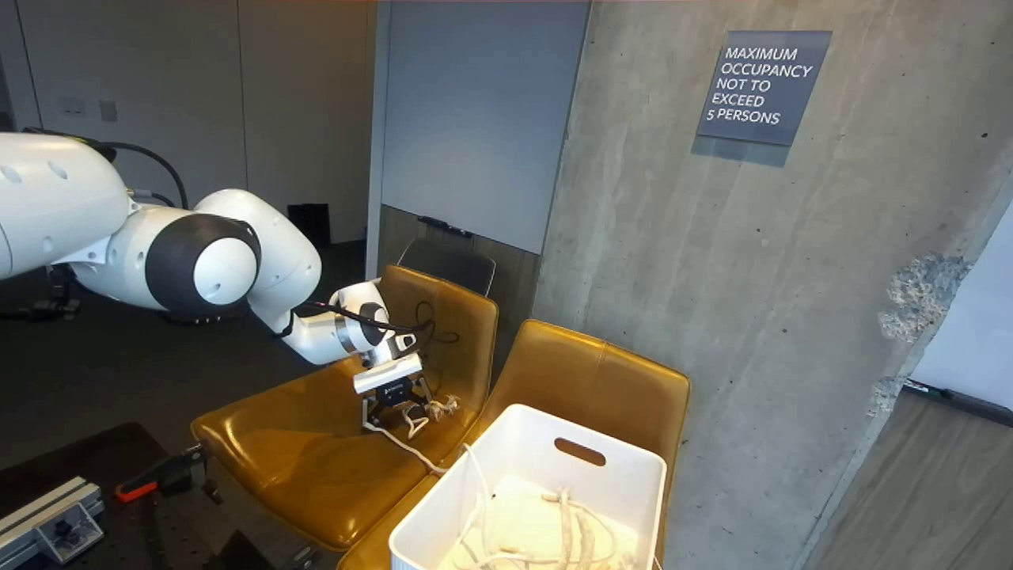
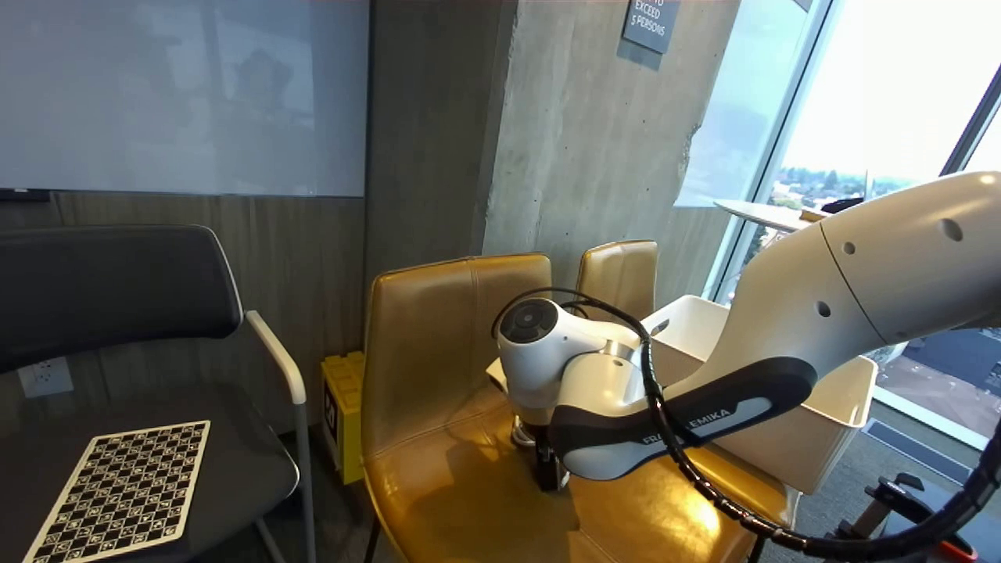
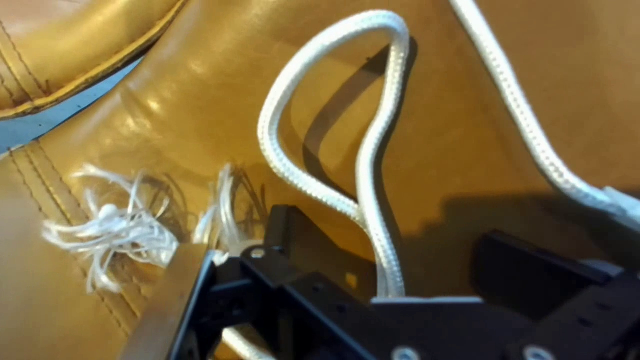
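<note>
My gripper (image 1: pixel 399 407) is low over the seat of the left tan chair (image 1: pixel 285 446), its fingers wide apart. A white braided rope (image 3: pixel 384 150) rises in a narrow loop from between the fingers in the wrist view, lying on the leather with nothing gripping it. Frayed white strands (image 3: pixel 117 231) spread out beside the left finger. On the other side, a second length of white cord (image 3: pixel 522 114) ends in a pale wrapped tip close by the right finger; whether it touches cannot be told. In exterior view 2 the arm mostly hides the gripper.
A white bin (image 1: pixel 608 446) with pale cords inside stands on the neighbouring tan chair, and one cord runs over its rim towards the gripper. The chair backrest (image 1: pixel 456 323) rises close behind. A black clamp (image 1: pixel 171 475) sits near the front left.
</note>
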